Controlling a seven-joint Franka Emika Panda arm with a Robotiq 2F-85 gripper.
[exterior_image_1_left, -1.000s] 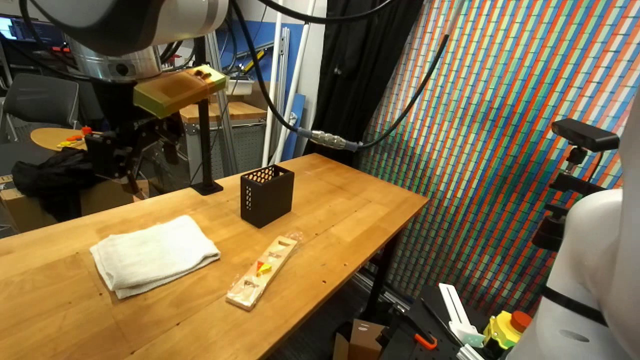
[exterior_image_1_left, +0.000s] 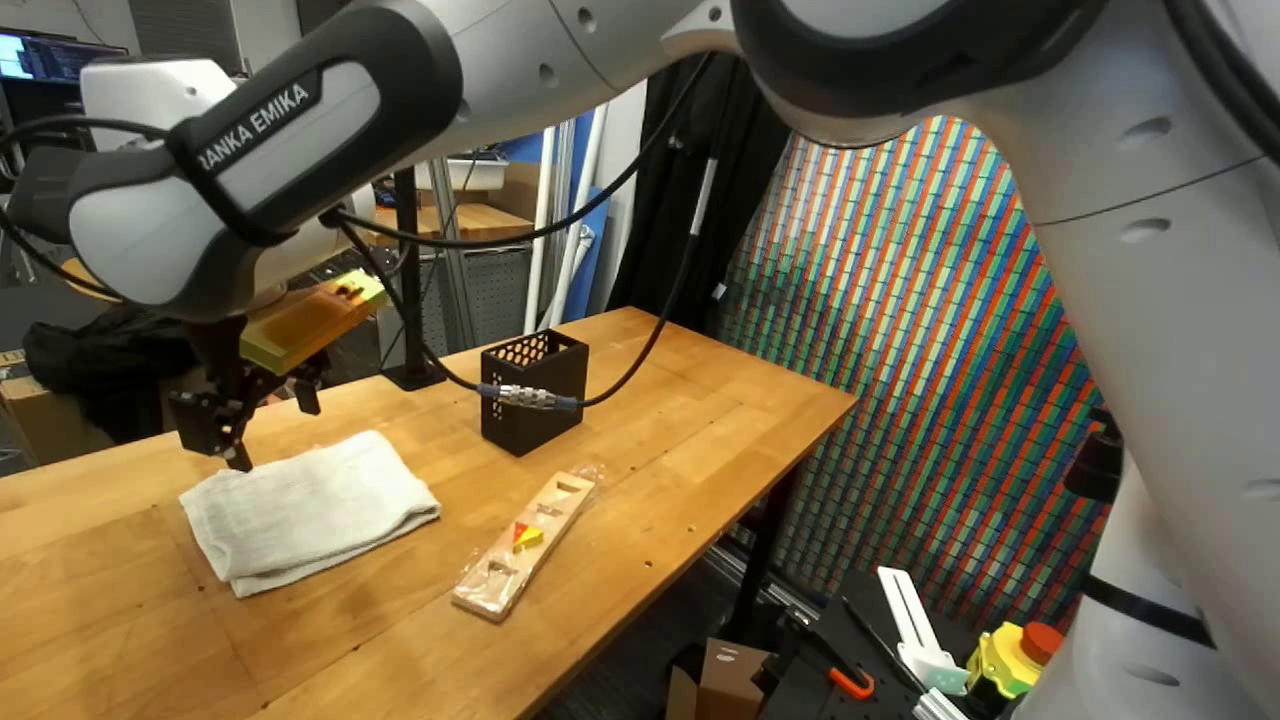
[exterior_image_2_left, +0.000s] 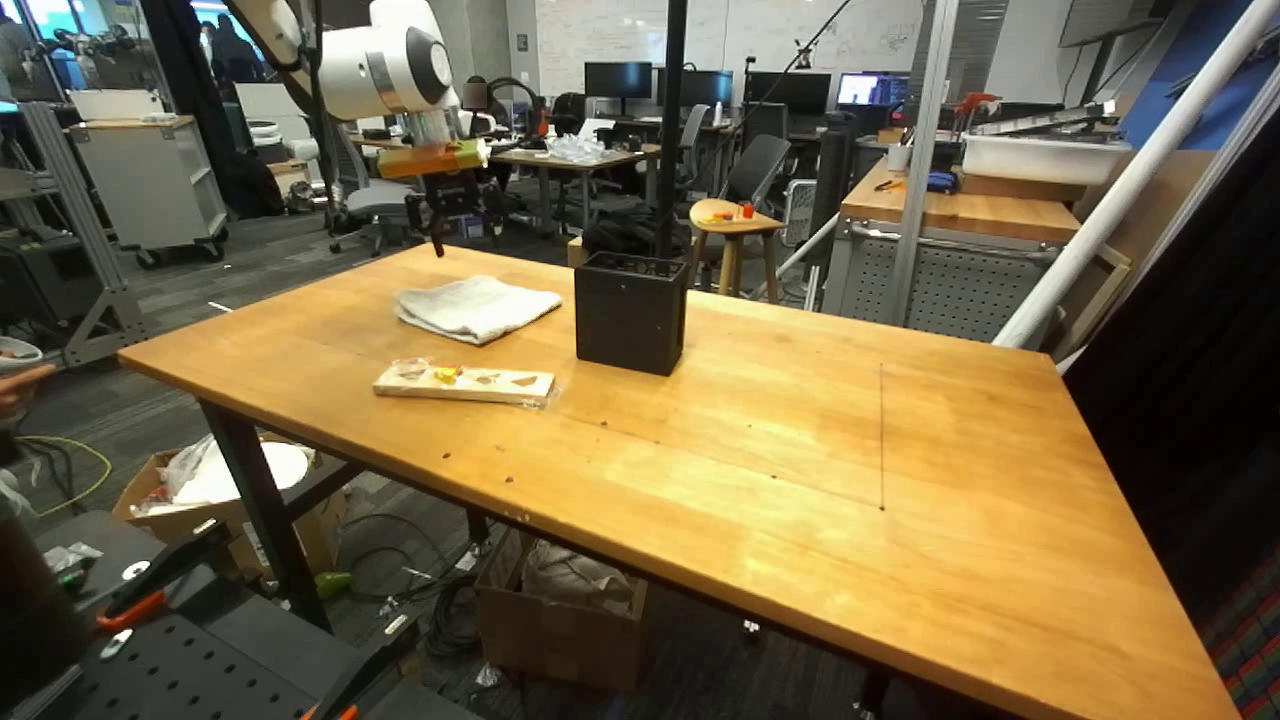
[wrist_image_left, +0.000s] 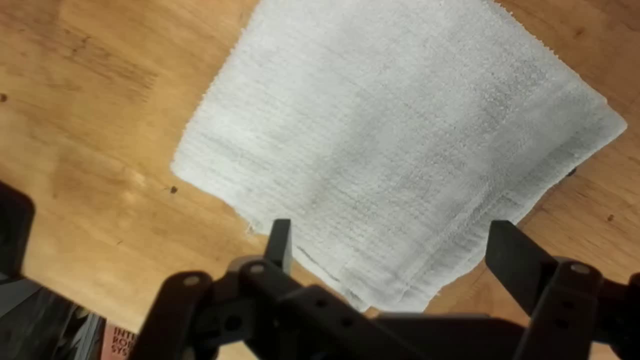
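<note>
A white folded towel (exterior_image_1_left: 314, 506) lies flat on the wooden table, left of centre in exterior view 1. In the wrist view the towel (wrist_image_left: 372, 138) fills the middle, one of its corners reaching down between my fingers. My gripper is open, its fingertips wide apart on either side of that corner. From the side, the gripper (exterior_image_1_left: 278, 434) hangs over the towel's far edge. Exterior view 2 shows the gripper (exterior_image_2_left: 462, 234) above the back of the table, behind the towel (exterior_image_2_left: 477, 308). Nothing is held.
A black perforated box (exterior_image_1_left: 534, 390) stands right of the towel. Nearer the front edge is a wooden strip with coloured pieces (exterior_image_1_left: 528, 546), wrapped in clear plastic. A black post (exterior_image_1_left: 411, 288) rises at the table's back edge. The table's right part (exterior_image_2_left: 936, 480) is bare.
The gripper has come down from well above the table's far edge to just over the towel. The towel, box and wooden strip have stayed in place.
</note>
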